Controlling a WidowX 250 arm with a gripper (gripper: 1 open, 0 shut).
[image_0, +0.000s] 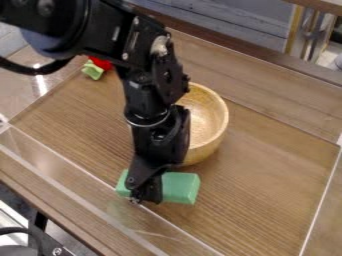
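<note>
My black gripper (151, 180) points down at the front of the wooden table and is shut on a mint-green block (179, 189), which lies near the table's front edge. Just behind the gripper stands a light wooden bowl (206, 121), partly hidden by the arm.
A red object (102, 63) and a small green item (92, 72) lie at the back left. The table (270, 180) is clear on the right and at the left. Its near edge runs diagonally along the lower left.
</note>
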